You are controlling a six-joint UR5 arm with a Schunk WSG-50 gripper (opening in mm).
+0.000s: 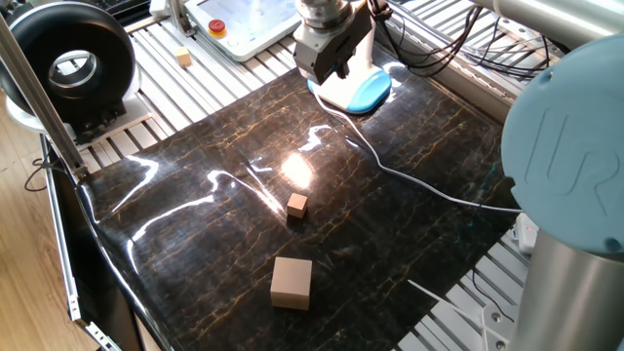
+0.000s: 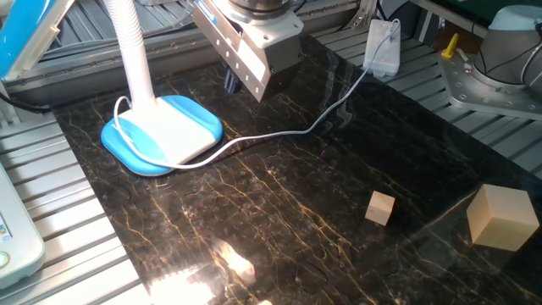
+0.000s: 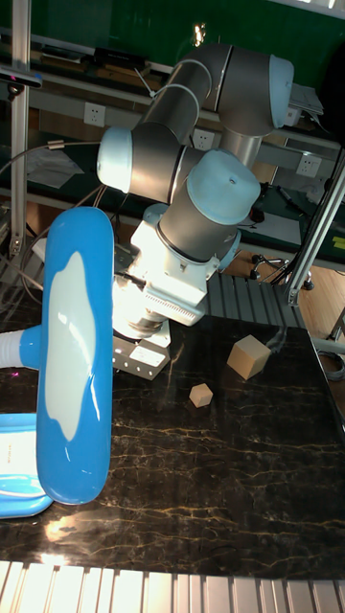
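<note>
A small wooden cube (image 1: 296,205) rests on the dark marbled sheet near its middle. The larger wooden block (image 1: 292,283) sits apart from it, closer to the camera in exterior view 1. In exterior view 2, the small cube (image 2: 379,208) is left of the large block (image 2: 501,218). My gripper (image 2: 232,82) hangs above the sheet by the lamp, well away from both wooden pieces. Its dark fingertips barely show, and how far apart they stand is unclear. No object is visible at them.
A lamp with a blue and white base (image 2: 161,134) stands beside the gripper. Its white cable (image 2: 254,136) crosses the sheet. Another small wood piece (image 1: 182,57) lies on the slatted table near the tablet (image 1: 244,24). Much of the sheet (image 1: 195,263) is bare.
</note>
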